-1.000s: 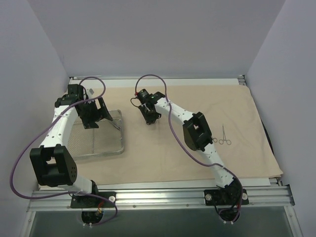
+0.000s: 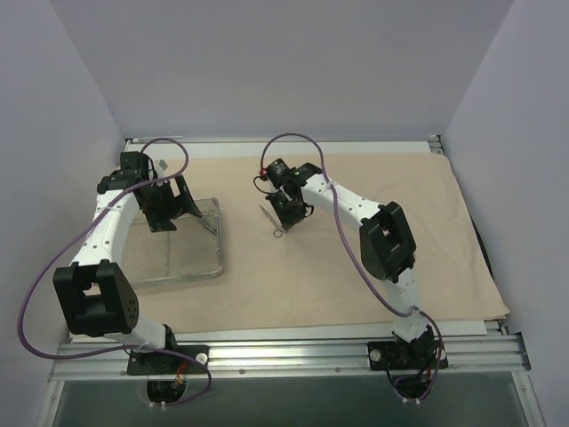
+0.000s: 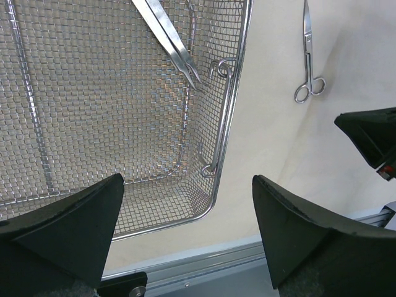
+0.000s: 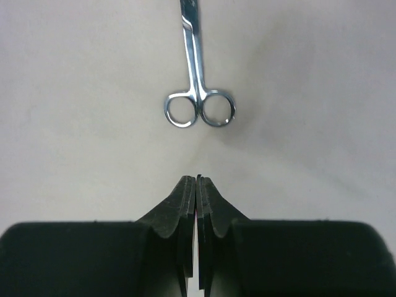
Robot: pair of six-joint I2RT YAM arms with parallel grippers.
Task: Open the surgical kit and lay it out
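Silver scissors (image 2: 276, 229) lie on the beige cloth (image 2: 311, 276) to the right of the basket, finger rings toward me. Just beyond those rings is my right gripper, its tips meeting and nothing between them. In the right wrist view the whole scissor handle (image 4: 196, 68) is clear of the fingers. Steel tweezers (image 3: 167, 40) rest inside the wire mesh basket (image 3: 242, 46), near its right wall. My left gripper stands open over the basket, empty, its fingers (image 3: 93, 213) wide apart.
Cloth is mostly free in front of the scissors and behind the right arm (image 2: 360, 209), which spans the right half. A wire handle (image 3: 225, 117) folds against the basket's right wall. A metal rail (image 2: 293, 342) borders the front.
The right fingers have moved right, off the scissors. The scissors shifted slightly that way too. My right gripper closed just past the finger rings and missed the silver scissors, which still lie on the cloth. Other scissors at right are now hidden behind the arm.
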